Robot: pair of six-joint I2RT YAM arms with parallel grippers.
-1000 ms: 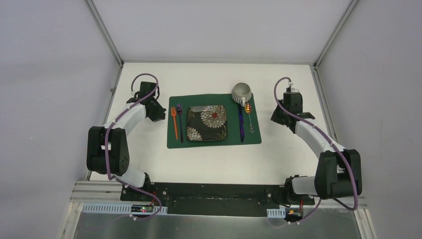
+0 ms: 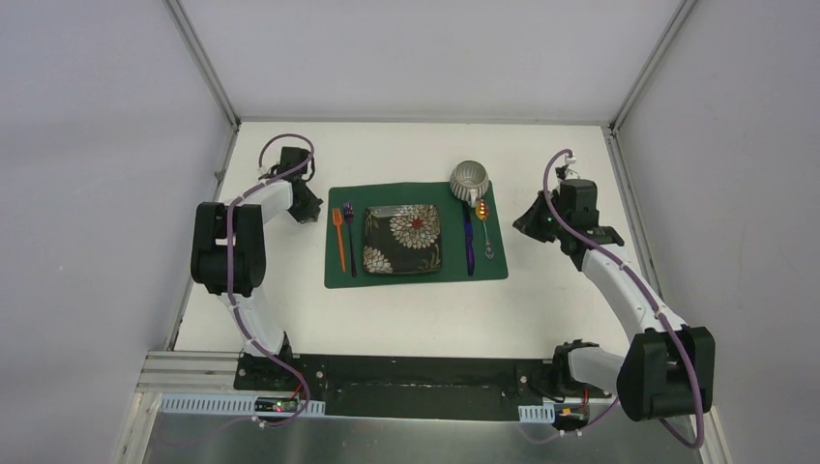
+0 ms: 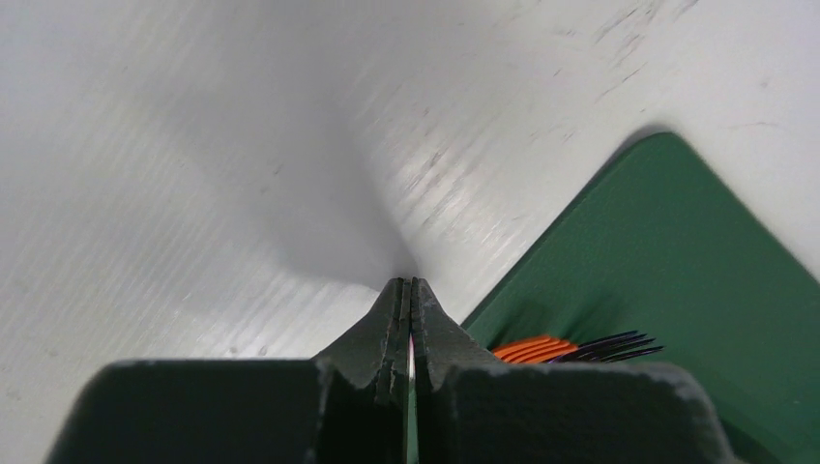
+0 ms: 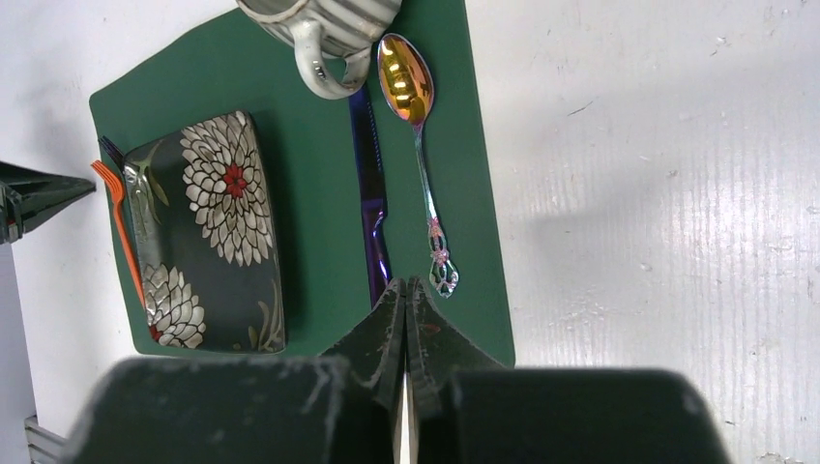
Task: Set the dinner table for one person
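Observation:
On the green placemat (image 2: pixel 396 280) lies a flowered square plate (image 2: pixel 402 239), with an orange fork (image 2: pixel 338 237) and a dark fork (image 2: pixel 351 242) to its left. To its right are a purple knife (image 2: pixel 469 246) and an ornate spoon (image 2: pixel 483 213). A ribbed mug (image 2: pixel 468 178) sits at the mat's top right corner, above the knife. My left gripper is shut and empty beside the mat's left end; my right gripper is shut and empty off its right side.
The white table (image 2: pixel 416 319) is bare around the mat. Walls and metal rails (image 2: pixel 624 174) bound it at the back and sides.
Both arms have shifted slightly, their wrists and forearms at new places in the top view. The tableware has not moved.

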